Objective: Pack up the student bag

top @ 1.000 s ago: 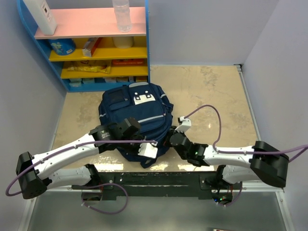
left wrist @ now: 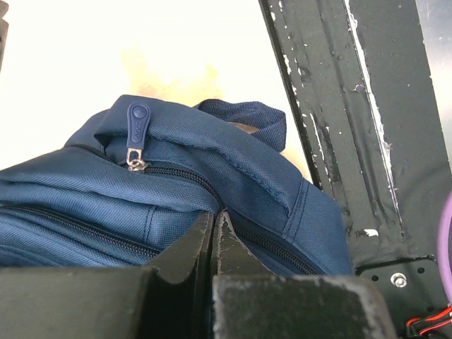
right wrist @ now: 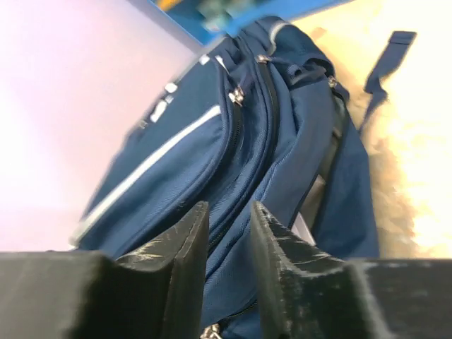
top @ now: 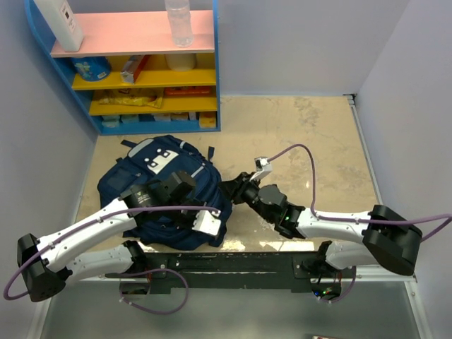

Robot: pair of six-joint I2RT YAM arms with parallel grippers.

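The dark blue student bag [top: 123,180] lies on the table below the shelf, slumped and folded, a pale patch on its upper side. In the left wrist view my left gripper is shut, fingertips against the bag [left wrist: 233,155] beside a zipper; whether fabric is caught between them cannot be seen. A zipper pull [left wrist: 138,127] lies just past the tips. My right gripper has its fingers parted over the bag's side, nothing seen held between them. From above, that right gripper [top: 226,189] is at the bag's right edge.
A blue shelf [top: 217,70] with yellow boards stands at the back left, bearing a clear bottle [top: 179,21], a red box [top: 134,68] and a yellow packet [top: 131,97]. The table [top: 304,134] is bare on the right. A black rail [top: 233,263] runs along the front.
The bag has shifted left and turned somewhat. My left gripper moved slightly left with it. The right gripper went left along the bag and rose.
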